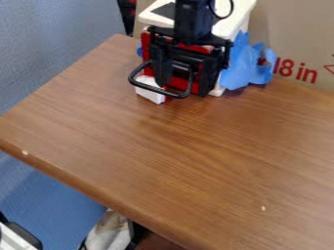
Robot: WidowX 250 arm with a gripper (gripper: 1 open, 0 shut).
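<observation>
My black gripper (178,61) is at the top centre of the view, low over a red object (202,78) with white parts (152,92) at the far end of the wooden table (156,166). Its black frame hides much of that object, and its fingers cannot be made out clearly. A crumpled blue plastic piece (248,64) lies just to the right of the gripper, and a white item (160,18) stands behind it.
A cardboard panel (298,39) with red print stands behind the table at the right. Grey-blue fabric (46,54) is at the left. Most of the near and middle tabletop is clear.
</observation>
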